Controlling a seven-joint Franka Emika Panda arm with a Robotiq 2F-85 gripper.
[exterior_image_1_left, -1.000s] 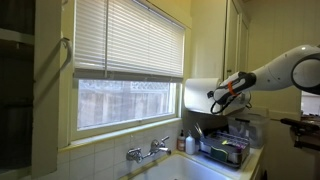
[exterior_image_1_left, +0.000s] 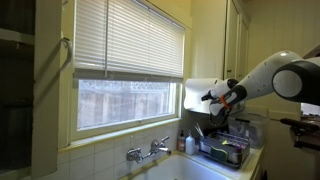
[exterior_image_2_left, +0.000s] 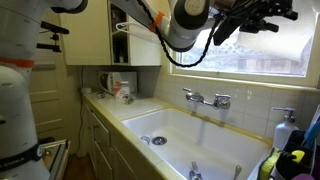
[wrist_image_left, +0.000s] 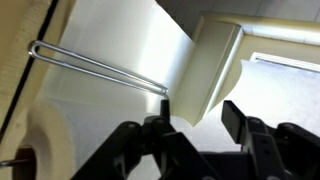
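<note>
A white paper towel roll (wrist_image_left: 92, 125) sits at the lower left of the wrist view, its round end and core showing. White paper (exterior_image_1_left: 197, 93) hangs below the cabinet, beside the window, in exterior view 1. My gripper is open, its two black fingers apart and close to the roll's right side. White paper shows behind and between the fingers; whether it lies within their grasp cannot be told. In exterior view 1 the gripper (exterior_image_1_left: 209, 98) overlaps the paper's right part. Exterior view 2 shows the gripper (exterior_image_2_left: 284, 21) at the top right, without the roll.
A metal wire bar (wrist_image_left: 100, 68) runs beside the roll. Below the arm stand a dark dish rack (exterior_image_1_left: 225, 150) and a soap bottle (exterior_image_1_left: 190, 145). The white sink (exterior_image_2_left: 180, 135) lies under the window. Cabinet doors (exterior_image_1_left: 208, 45) rise close above the gripper.
Over the last second it has moved left, over the paper's right part.
</note>
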